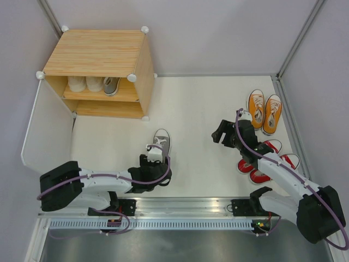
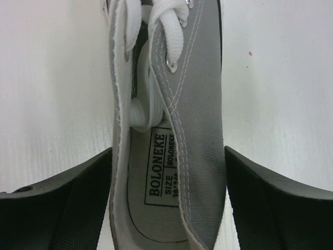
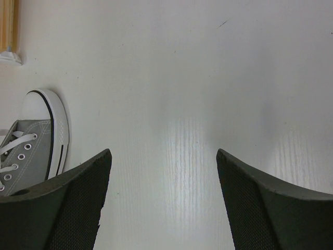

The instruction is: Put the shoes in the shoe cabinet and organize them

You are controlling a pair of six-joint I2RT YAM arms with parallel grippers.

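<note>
A grey shoe with white laces [image 1: 162, 140] lies on the white floor left of centre, toe toward the back. Over its heel stands my left gripper [image 1: 156, 158]. In the left wrist view its open fingers [image 2: 86, 195] flank the heel of the grey shoe [image 2: 200, 135], close against both sides; firm contact cannot be told. Open and empty, my right gripper [image 1: 221, 132] hovers above the floor at centre right. The wooden shoe cabinet [image 1: 98, 52] is at the back left; on its upper shelf are two pale shoes [image 1: 86, 83] and one grey shoe [image 1: 111, 85].
At the right, orange shoes [image 1: 271, 114] lie side by side at the back; red shoes [image 1: 259, 176] lie in front, partly under my right arm. The cabinet's lower level [image 1: 109, 109] looks empty. Bare floor [image 1: 191, 109] lies between cabinet and right gripper.
</note>
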